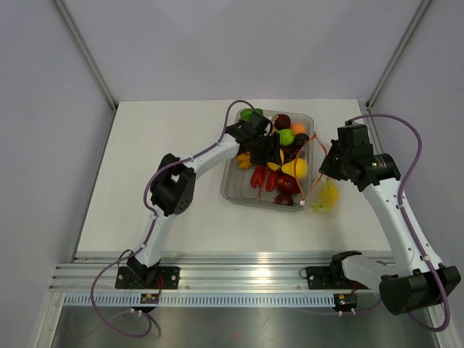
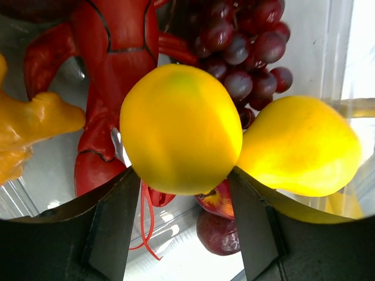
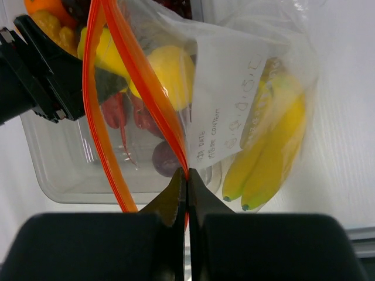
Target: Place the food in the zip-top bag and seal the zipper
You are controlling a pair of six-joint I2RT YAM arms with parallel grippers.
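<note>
In the left wrist view a round yellow fruit (image 2: 180,126) lies between the fingertips of my left gripper. Its fingers reach both sides; whether they grip it firmly cannot be told. From above, that gripper (image 1: 270,154) is down inside the food tray (image 1: 235,192). My right gripper is shut on the orange zipper edge (image 3: 137,52) of the clear zip top bag (image 3: 252,41). The bag's mouth gapes at the tray's right side. Yellow bananas (image 3: 272,146) lie inside the bag, seen through its plastic.
Around the yellow fruit sit a red lobster (image 2: 120,41), dark grapes (image 2: 249,52), a yellow pear-shaped fruit (image 2: 302,146) and orange ginger-like pieces (image 2: 29,120). The white table (image 1: 159,232) is clear left of and in front of the tray.
</note>
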